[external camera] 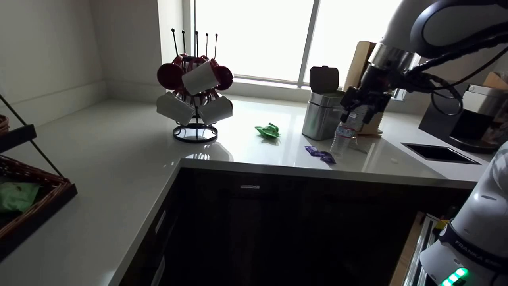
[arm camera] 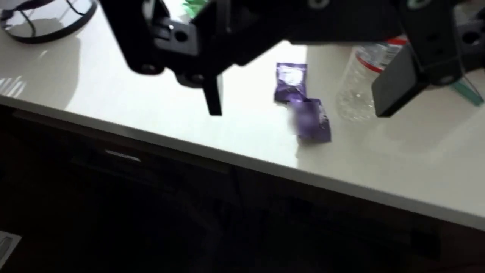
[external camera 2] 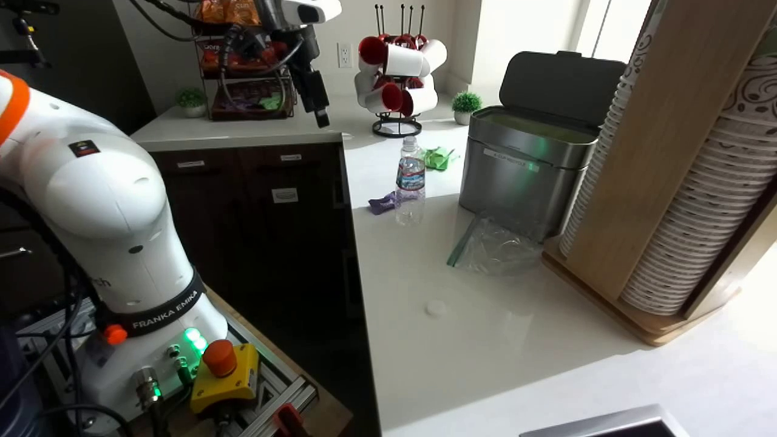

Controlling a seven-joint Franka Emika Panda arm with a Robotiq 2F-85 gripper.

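Observation:
My gripper is open and empty, its two fingers wide apart above the counter. Between the fingers in the wrist view, lower down on the counter, lies a purple wrapper point(arm camera: 291, 81) with a twisted middle. A clear plastic bottle point(external camera 2: 410, 188) stands upright, uncapped and labelled, close to the wrapper; my right finger partly covers it in the wrist view. Farther left on the counter is a crumpled green wrapper point(external camera: 268, 130). The silver bin point(external camera 2: 502, 171) has its lid raised. Beside it a clear zip bag point(external camera 2: 499, 247) lies flat.
A rack of mugs point(external camera: 196, 97) stands in the corner. A wooden cup holder point(external camera 2: 648, 167) rises beside the bin, with a dark square opening point(external camera: 439, 153) in the counter farther right. Bare counter point(external camera: 119, 157) stretches left of the rack. The counter's front edge point(arm camera: 191, 145) runs close below the gripper.

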